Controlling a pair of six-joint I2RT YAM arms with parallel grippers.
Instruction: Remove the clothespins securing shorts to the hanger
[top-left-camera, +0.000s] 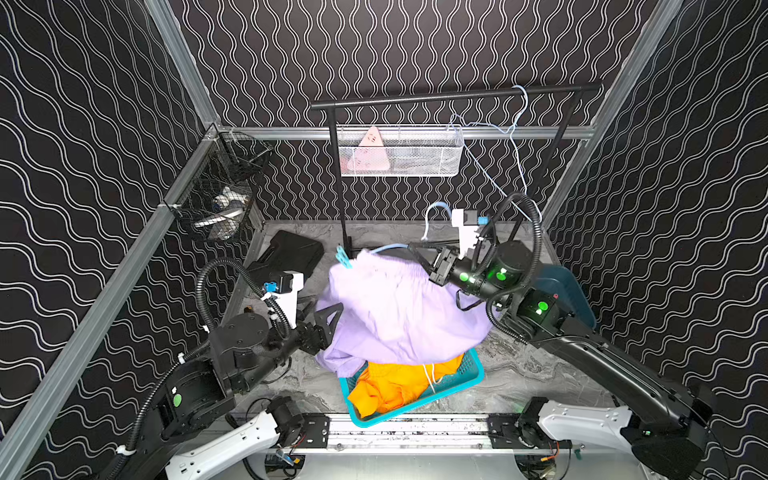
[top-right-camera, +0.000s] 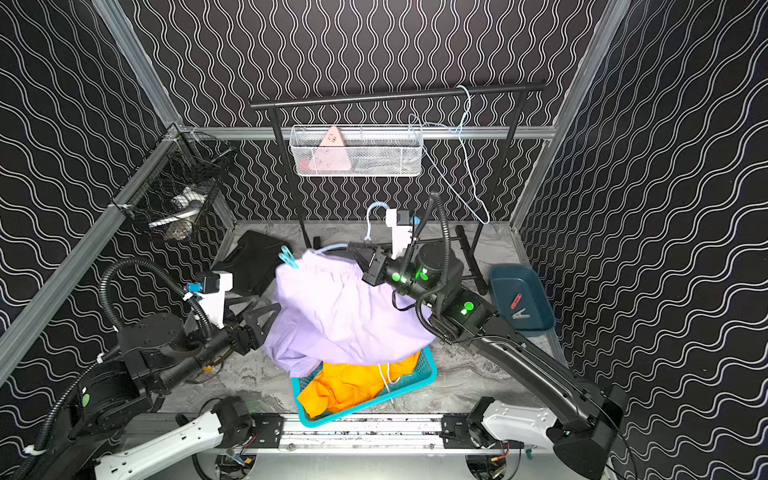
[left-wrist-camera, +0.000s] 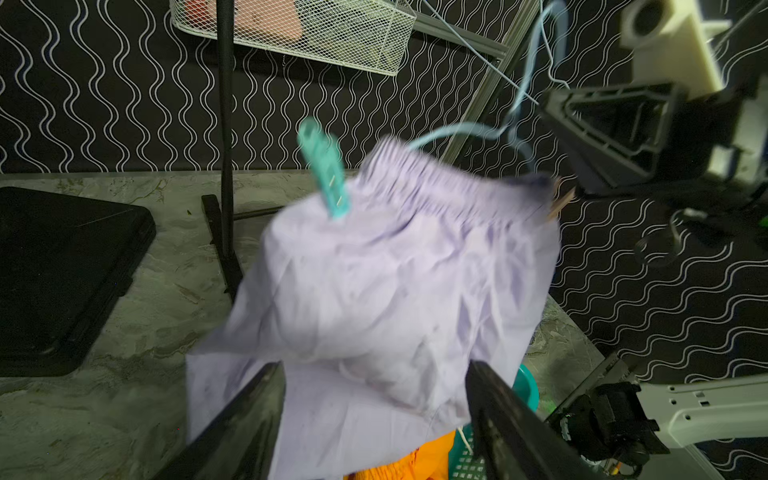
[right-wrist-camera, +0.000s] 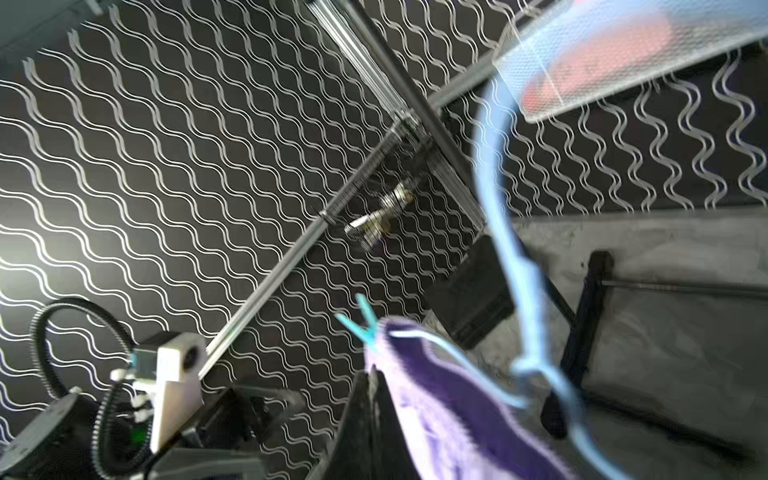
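Lavender shorts (top-left-camera: 396, 308) hang from a pale blue hanger (right-wrist-camera: 524, 296), its hook upward in both top views. A teal clothespin (left-wrist-camera: 324, 168) grips the waistband's left end. At the right end, a pinkish-brown clothespin (left-wrist-camera: 562, 205) shows only partly behind the cloth and my right gripper. That gripper (top-left-camera: 416, 253) is shut on the waistband, its fingers (right-wrist-camera: 376, 424) together beside the cloth in the right wrist view. Left of the shorts, my left gripper (top-left-camera: 333, 322) stands open; its fingers (left-wrist-camera: 248, 424) are apart, with the shorts in front of them.
Orange cloth (top-left-camera: 404, 384) lies in a teal basket (top-left-camera: 477, 380) below the shorts. A dark teal tray (top-right-camera: 546, 308) at right holds a red clothespin (top-right-camera: 516, 301) and a grey one (top-right-camera: 521, 313). A black rack (top-left-camera: 456, 97) stands behind; a black case (top-left-camera: 288, 254) lies back left.
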